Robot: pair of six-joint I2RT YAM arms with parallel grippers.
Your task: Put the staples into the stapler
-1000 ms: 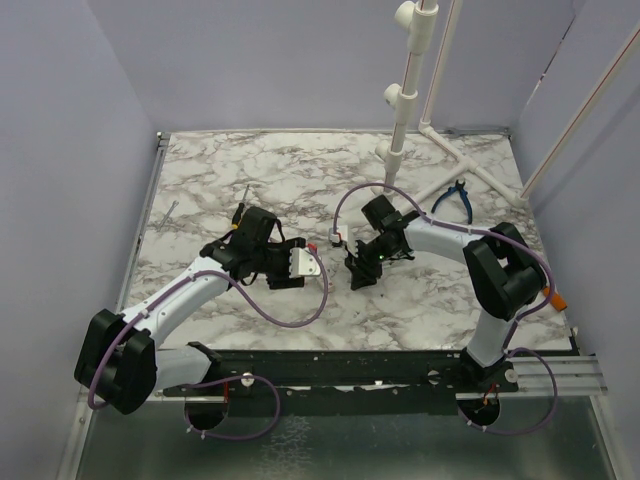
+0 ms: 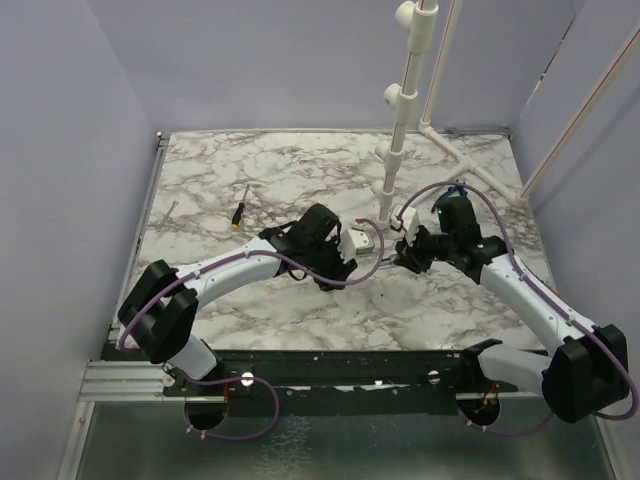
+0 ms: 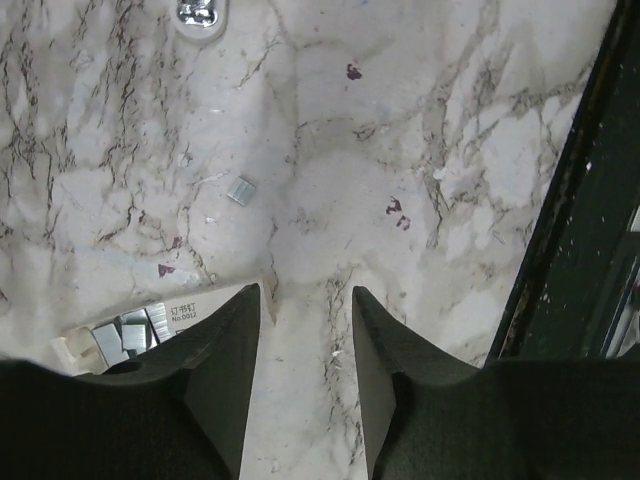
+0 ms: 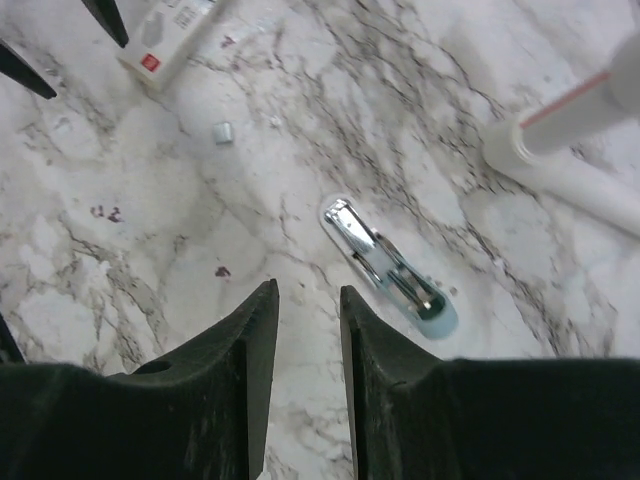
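In the left wrist view the staple box (image 3: 210, 305) lies lower left, and a small block of staples (image 3: 241, 190) lies apart from it; both also show in the right wrist view. The stapler (image 4: 390, 270) lies on the marble above my right gripper's fingertips. My left gripper is above the table beside the box, fingers part open with nothing seen between them. My right gripper hangs over the table, its fingers part open and empty.
In the top view a screwdriver (image 2: 238, 212) and a thin tool (image 2: 168, 213) lie at left. Blue pliers (image 2: 450, 190) and white pipe frames (image 2: 470, 168) stand at the back right. The left part of the table is clear except for a screwdriver and a thin tool.
Both arms have moved right in the top view, the right one toward the pliers' side, the left one toward the middle of the table.
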